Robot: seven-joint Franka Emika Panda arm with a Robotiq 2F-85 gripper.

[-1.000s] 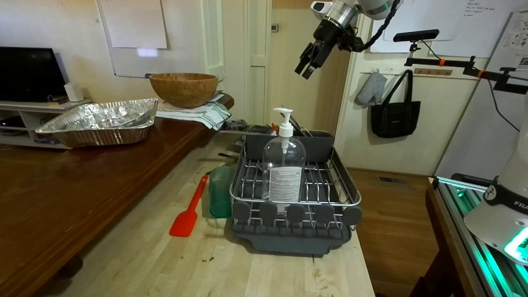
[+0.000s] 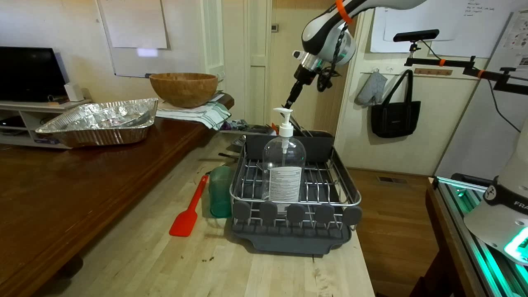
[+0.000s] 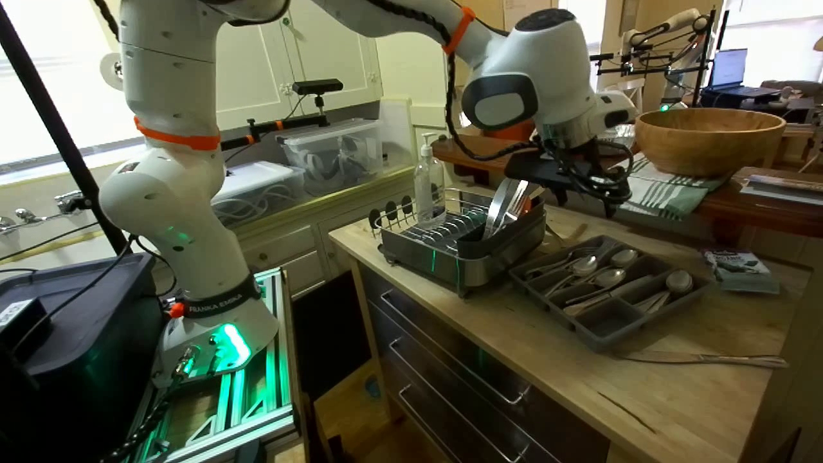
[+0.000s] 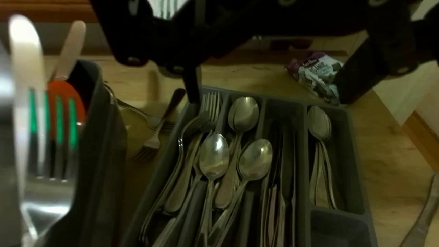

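Observation:
My gripper stands open, its two dark fingers wide apart with nothing between them. In the wrist view it is over the far part of a grey cutlery tray (image 4: 303, 177) holding forks, spoons (image 4: 255, 160) and knives. A fork (image 4: 45, 197) and a knife with a light handle stand upright at the left in the drying rack's utensil holder (image 4: 103, 164). Two loose forks (image 4: 153, 142) lie on the counter between holder and tray. In exterior view 1 the gripper (image 2: 289, 103) appears behind the white pump of the bottle (image 2: 284, 168), which hides its lower surroundings.
The dish rack (image 3: 494, 270) stands beside the tray. A table knife (image 3: 706, 359) and a snack packet (image 3: 739, 270) lie on the counter. A red spatula (image 2: 185, 220) and green cup (image 2: 220, 192) are beside the rack. Above sits a wooden bowl (image 3: 706, 143).
In exterior view 1 my gripper has come down and slightly left, and turned to point more steeply downward. The bottle, rack, spatula and cup have not moved.

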